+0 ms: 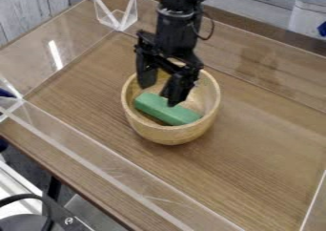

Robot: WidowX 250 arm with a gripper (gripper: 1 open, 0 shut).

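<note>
A green block (165,111) lies inside a round wooden bowl (174,132) on the wooden table. My black gripper (162,78) hangs over the bowl, its open fingers reaching down to about the rim's height above the block. Whether it touches the block is unclear.
A small clear plastic V-shaped object (117,13) stands at the back left. Black cables lie at the lower left edge. The wooden table (254,158) is clear to the right and front of the bowl.
</note>
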